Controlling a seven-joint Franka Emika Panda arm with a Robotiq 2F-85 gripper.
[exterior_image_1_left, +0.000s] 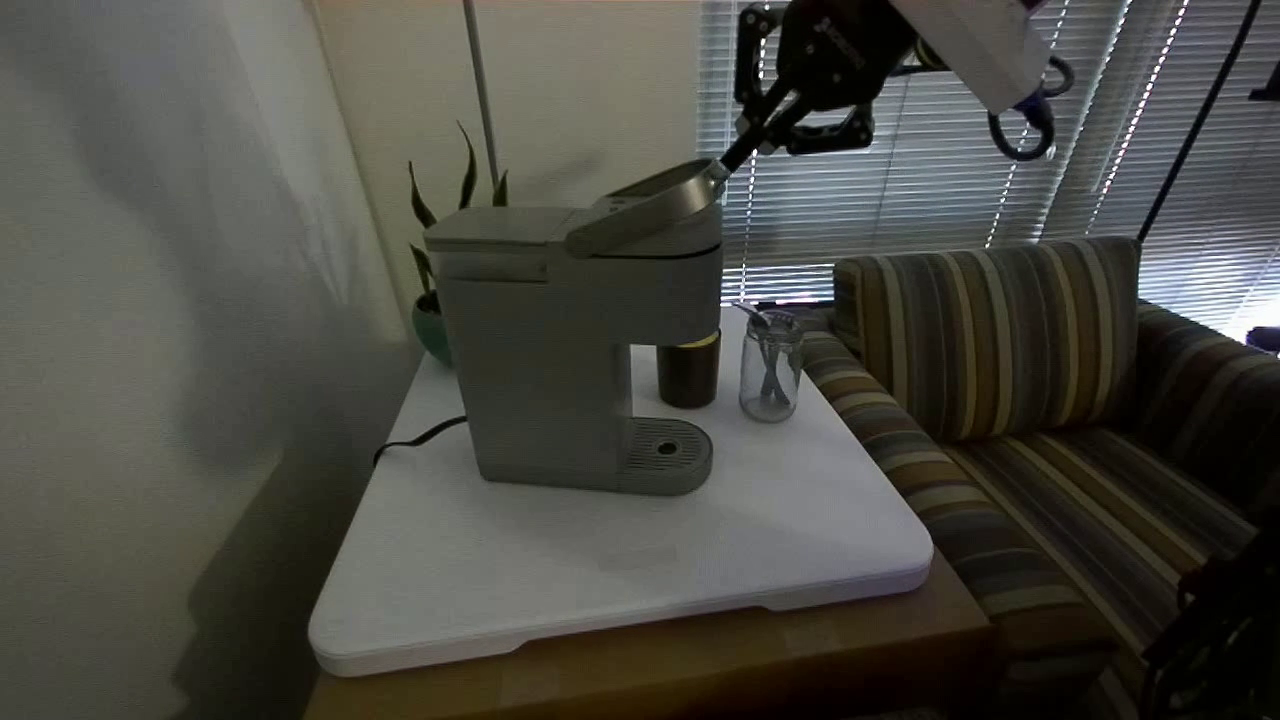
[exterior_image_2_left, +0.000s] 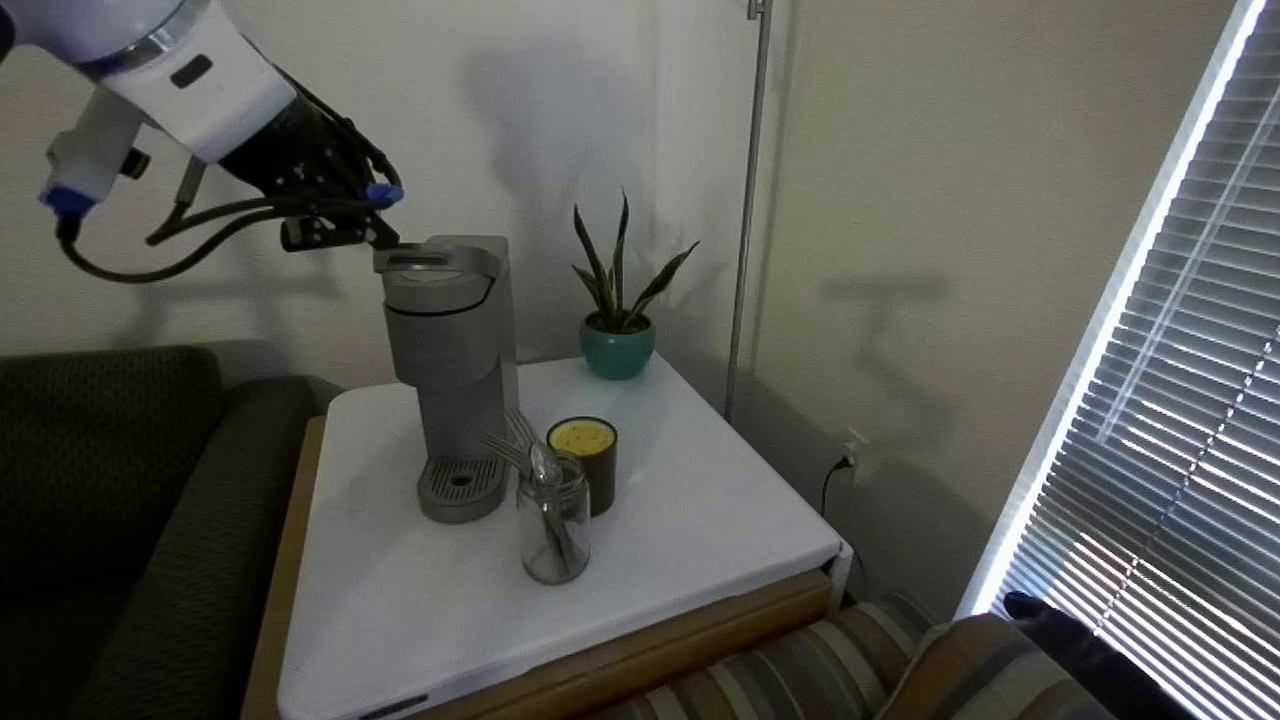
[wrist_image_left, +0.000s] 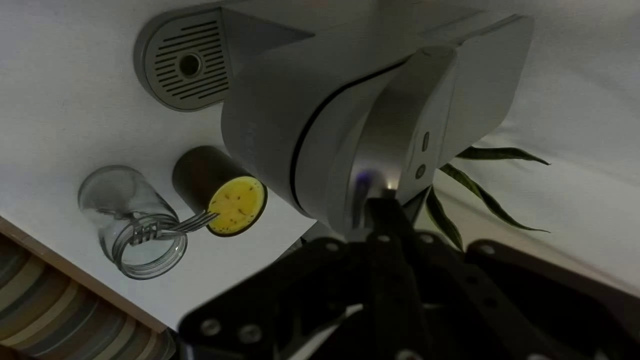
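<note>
A grey coffee maker stands upright on the white table. Its silver handle slopes upward toward the front, slightly raised off the body. My gripper comes down from the upper right with its fingers shut, and the tips meet the front end of that handle. In the wrist view the dark fingers lie together against the shiny handle, and nothing shows between them. From the other side, in exterior view 2, the gripper is at the top of the machine; its tips are partly hidden there.
Close to the machine are a dark cup with a yellow top and a glass jar holding forks. Behind stands a potted plant. A power cord runs off at the left. The front of the table is clear.
</note>
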